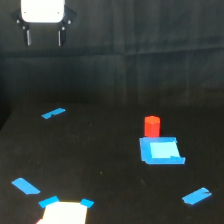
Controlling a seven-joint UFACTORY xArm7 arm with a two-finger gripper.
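Note:
My gripper (45,36) hangs at the top left, high above the dark table, its two fingers pointing down and apart with nothing between them. A red block (152,126) stands on the right half of the table, just behind a blue square (147,150) with a pale light-blue middle. At the bottom edge, left of centre, a bright cream object (64,213) is cut off by the frame.
Strips of blue tape lie at the back left (54,113), the front left (25,186) and the front right (197,195). The middle of the table is bare. A dark cloth backdrop rises behind.

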